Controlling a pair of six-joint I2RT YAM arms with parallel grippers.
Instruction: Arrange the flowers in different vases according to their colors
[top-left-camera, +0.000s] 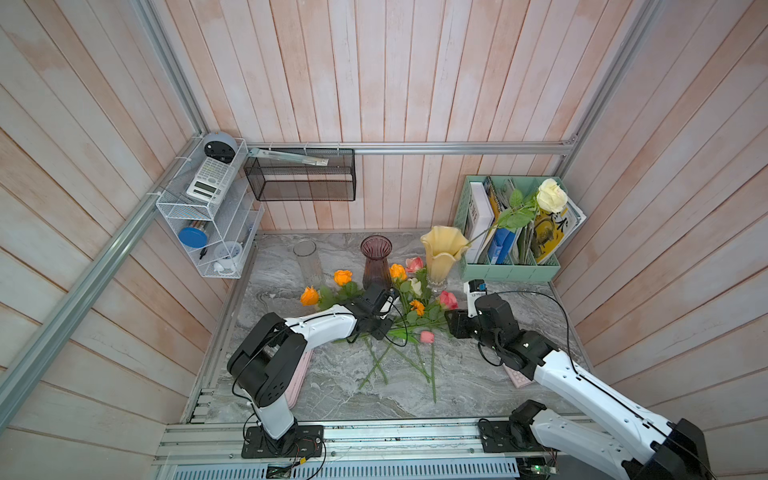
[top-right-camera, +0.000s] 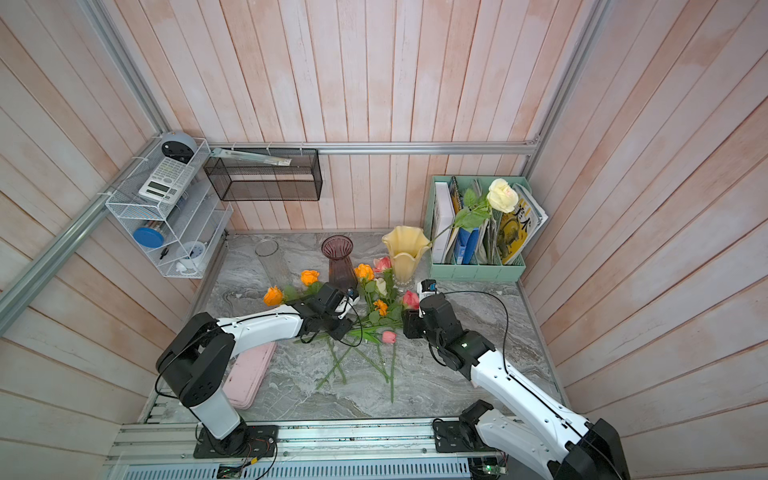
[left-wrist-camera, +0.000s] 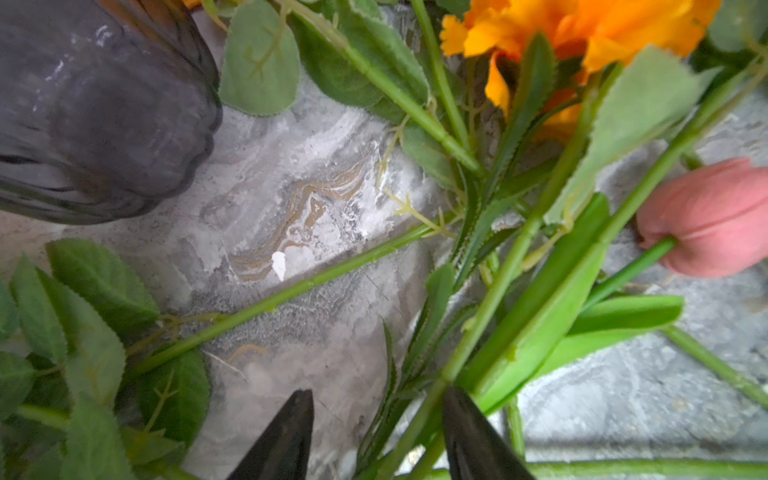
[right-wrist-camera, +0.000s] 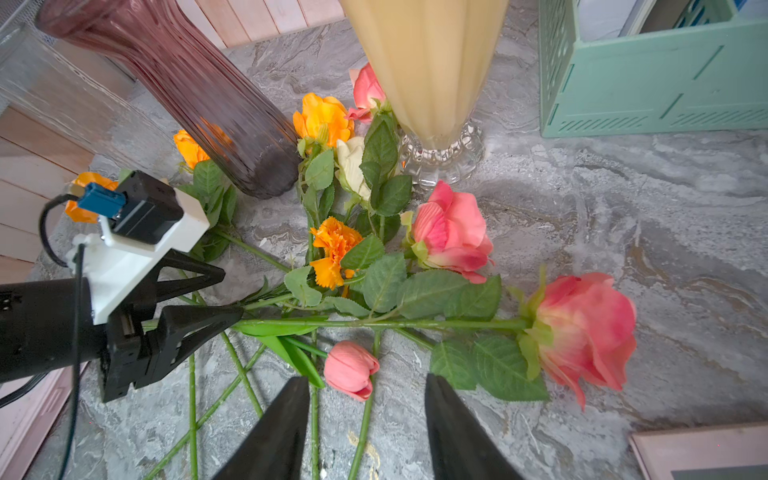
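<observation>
My left gripper stands open low over the flower stems, with green stems between its parted fingers. In front of those fingers lie a pink rose (right-wrist-camera: 584, 332) on a long stem, an orange carnation (right-wrist-camera: 332, 248) and a pink tulip (right-wrist-camera: 350, 369). Another pink rose (right-wrist-camera: 449, 230), a white rose (right-wrist-camera: 352, 166) and orange roses (top-left-camera: 342, 277) lie farther back. My right gripper is open above the right side of the pile, holding nothing. Behind the pile stand a clear vase (top-left-camera: 308, 262), a purple vase (top-left-camera: 376, 257) and a yellow vase (top-left-camera: 442, 246); a white rose (top-left-camera: 551, 196) leans from the yellow one.
A green bin (top-left-camera: 512, 273) of books stands at the back right beside the yellow vase. A white wire shelf (top-left-camera: 209, 209) and a black mesh basket (top-left-camera: 300, 184) hang at the back left. Bare table (top-left-camera: 480, 396) lies in front of the flowers.
</observation>
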